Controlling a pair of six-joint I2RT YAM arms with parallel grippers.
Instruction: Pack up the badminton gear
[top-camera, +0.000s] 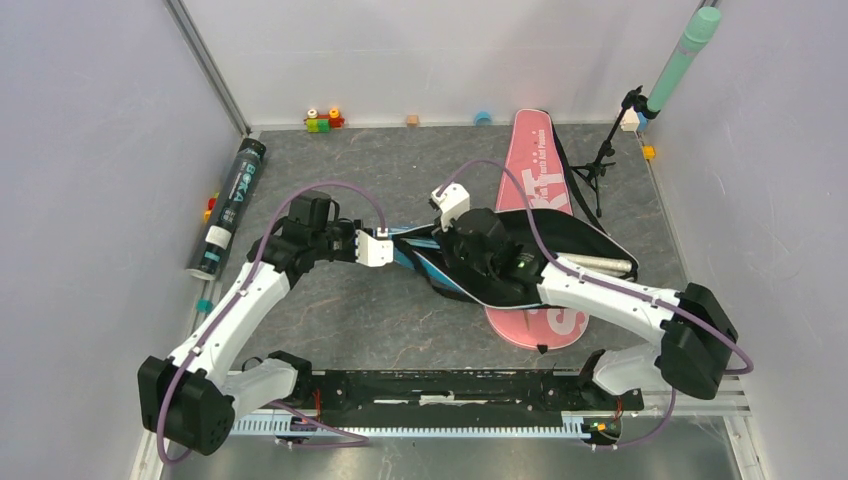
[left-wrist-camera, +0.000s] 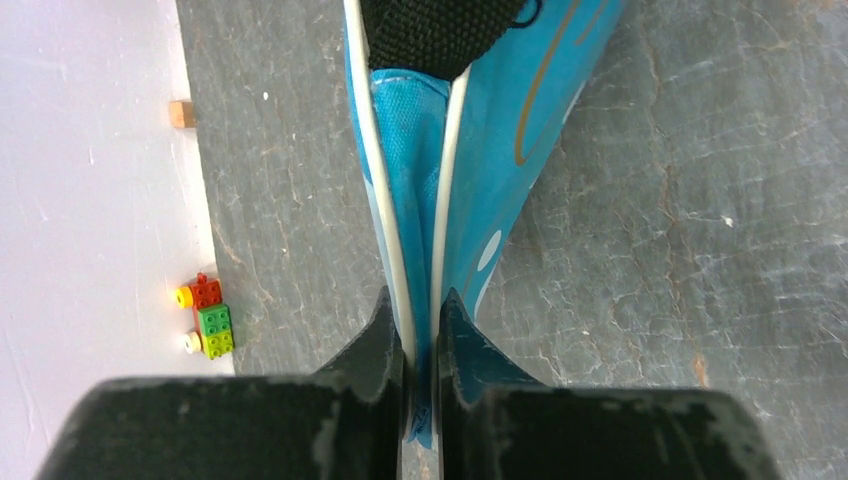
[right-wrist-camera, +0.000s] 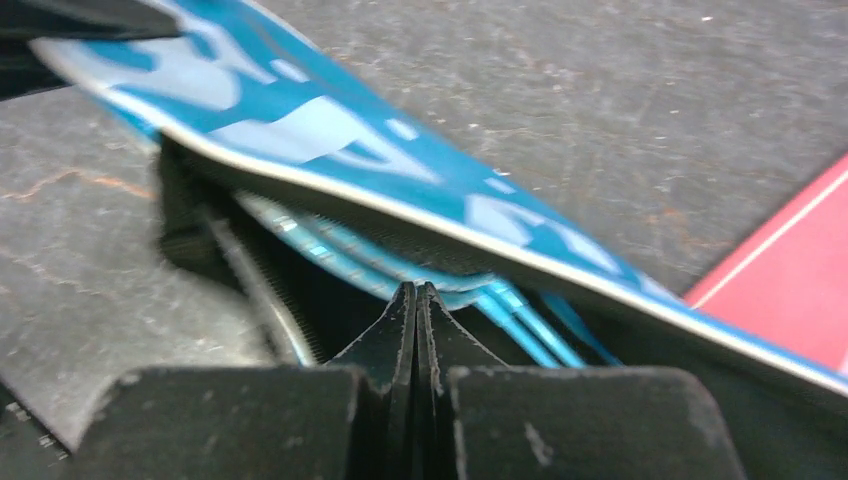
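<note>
A blue badminton bag (top-camera: 425, 262) with white piping lies across the middle, its long zip side gaping over a black lining. My left gripper is shut on the bag's narrow end. In the right wrist view, my right gripper is shut with nothing between its fingers, over the bag's opening. Blue-and-white racket head frames (right-wrist-camera: 380, 275) show inside, behind the fingertips. A pale racket grip (top-camera: 598, 265) lies at the bag's wide end. The zip pull is not to be made out now; the dark strap loop is blurred.
A red racket bag (top-camera: 537, 160) lies partly under the blue bag. A black shuttlecock tube (top-camera: 228, 205) lies along the left wall. A small tripod (top-camera: 597, 165) stands at the back right. Toy bricks (top-camera: 324, 122) sit at the back edge. Floor at front left is clear.
</note>
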